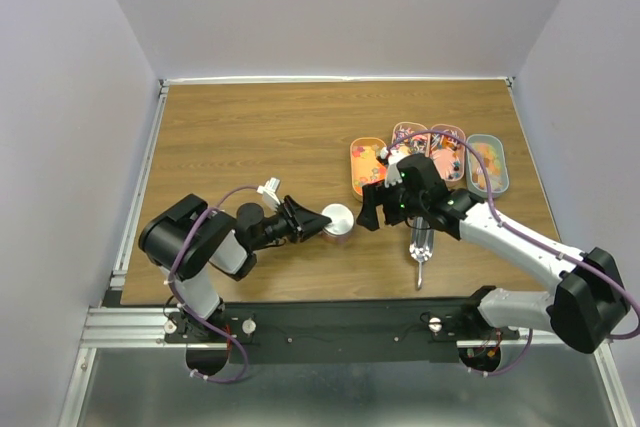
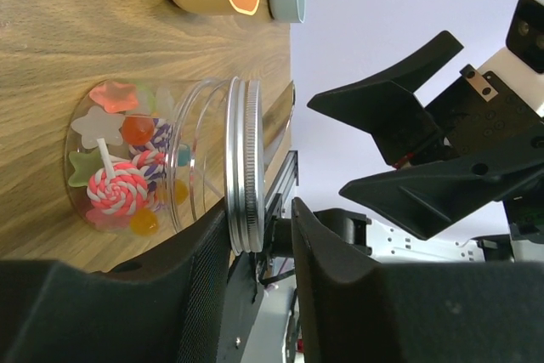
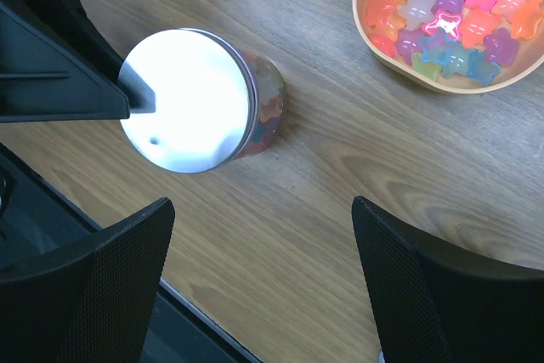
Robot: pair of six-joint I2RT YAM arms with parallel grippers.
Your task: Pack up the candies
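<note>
A clear jar (image 2: 127,167) holding star candies, round candies and a pink-white lollipop stands on the wooden table, its silver lid (image 3: 185,99) off, just above the open mouth. My left gripper (image 1: 322,222) is at the jar's top, fingers around or against the lid in the left wrist view; how firmly they grip cannot be told. My right gripper stands open just right of the jar, above the table, with nothing between its fingers.
An orange tray of star candies (image 3: 450,23) lies behind the right gripper. Further trays, including a pale green one (image 1: 487,167), sit at the back right. A metal scoop (image 1: 420,257) lies under the right arm. The back left is clear.
</note>
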